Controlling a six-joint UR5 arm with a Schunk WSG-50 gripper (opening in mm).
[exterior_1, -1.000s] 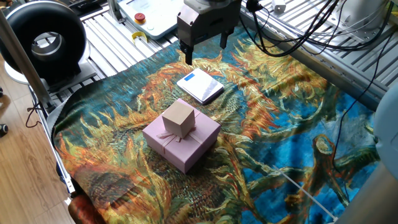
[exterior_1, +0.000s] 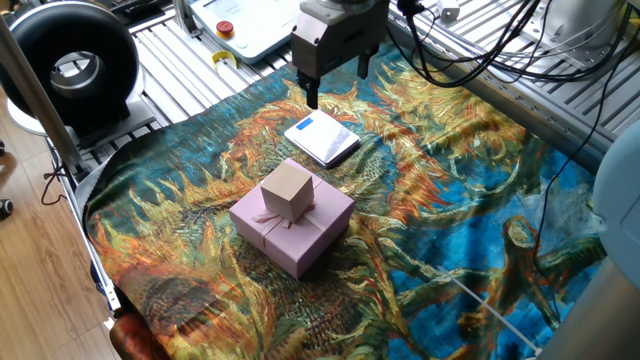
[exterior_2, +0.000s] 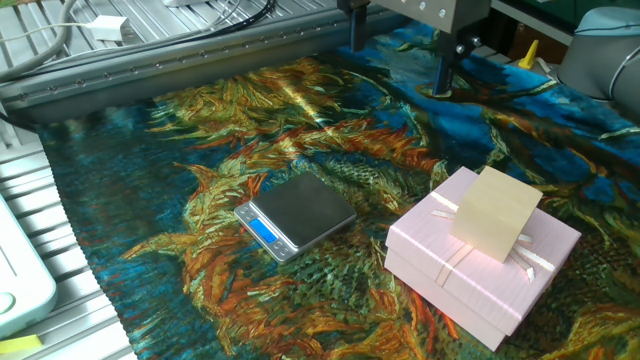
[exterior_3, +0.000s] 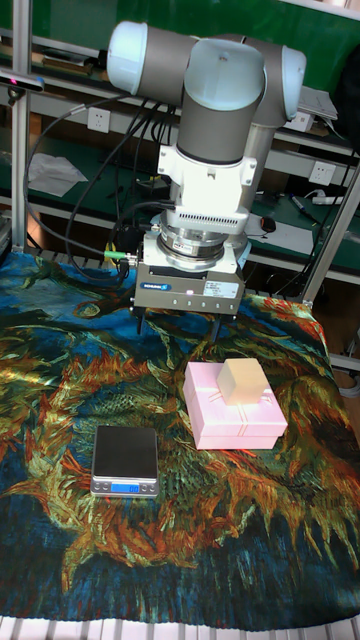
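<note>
A plain wooden cube (exterior_1: 287, 192) rests on the lid of a pink gift box (exterior_1: 318, 228) tied with ribbon; in exterior view 2 the cube (exterior_2: 497, 213) sits over the ribbon's crossing. Beside the box lies a small digital scale (exterior_2: 300, 213) with a dark plate and a lit blue display, its plate (exterior_3: 125, 451) bare. My gripper (exterior_3: 177, 329) hangs above the cloth, behind the scale and box as exterior view 3 shows them. Its two fingers are wide apart with nothing between them, and it touches neither the cube nor the scale.
A patterned, slightly wrinkled cloth (exterior_1: 430, 280) covers the table. Black cables (exterior_1: 470, 70) run along the back near the frame rail. A red emergency button (exterior_1: 225, 29) sits on a panel off the cloth. Open cloth surrounds the box and scale.
In exterior view 1 my gripper has shifted slightly right and down over the last second. Cube, box and scale have stayed put.
</note>
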